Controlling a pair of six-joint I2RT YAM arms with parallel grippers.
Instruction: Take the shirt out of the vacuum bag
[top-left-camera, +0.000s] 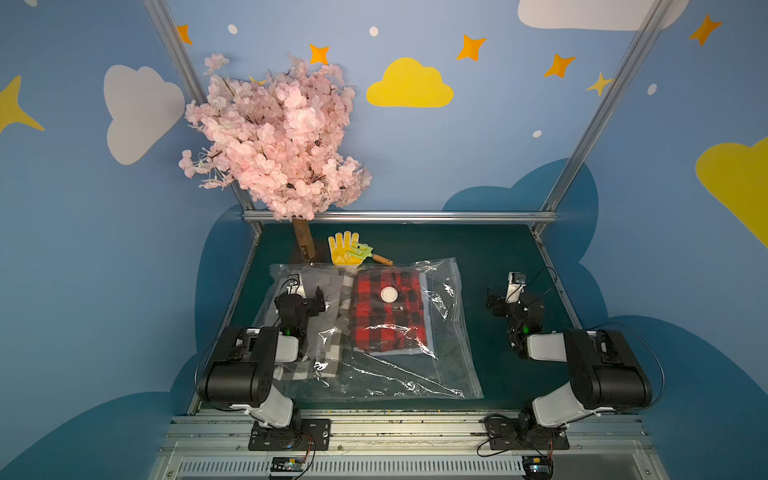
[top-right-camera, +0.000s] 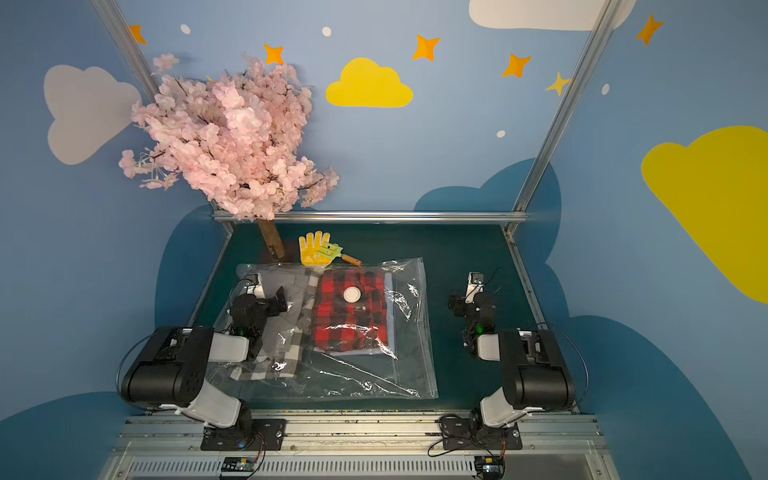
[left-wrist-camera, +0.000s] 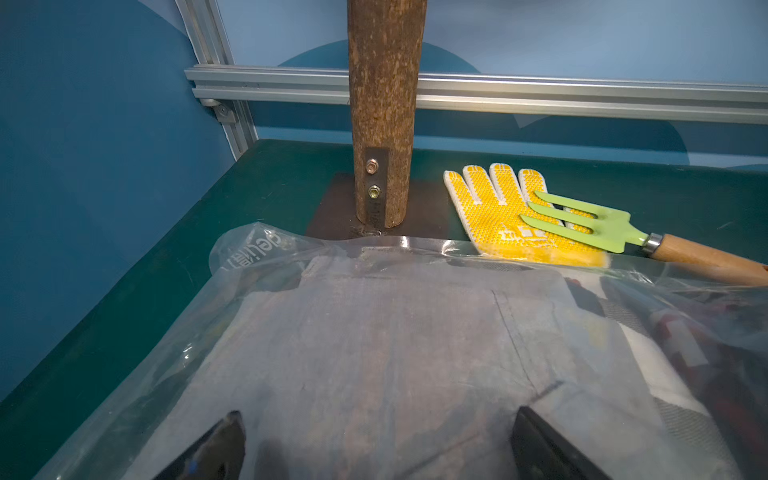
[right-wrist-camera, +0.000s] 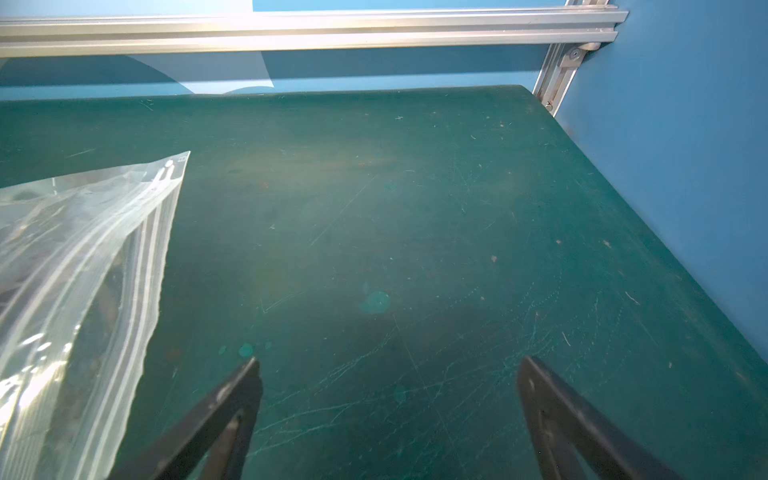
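A clear vacuum bag (top-left-camera: 449, 344) lies flat across the left and middle of the table. Through its plastic show a folded red-and-black checked shirt (top-left-camera: 370, 324) and, to the left of it, a folded grey-and-white checked one (top-right-camera: 272, 364). A round white valve (top-left-camera: 389, 294) sits over the red shirt. The bag's ridged zip edge (right-wrist-camera: 148, 280) runs down its right side; whether it is sealed I cannot tell. Above the grey shirt, my left gripper stands open and empty. My right gripper is open over bare table, right of the bag.
Behind the bag lie a yellow glove (left-wrist-camera: 492, 212) and a green hand fork (left-wrist-camera: 608, 228) with a wooden handle. A pink blossom tree (top-left-camera: 288, 136) rises at the back left, its trunk (left-wrist-camera: 384, 104) just beyond the bag. The table's right side (right-wrist-camera: 400, 224) is clear.
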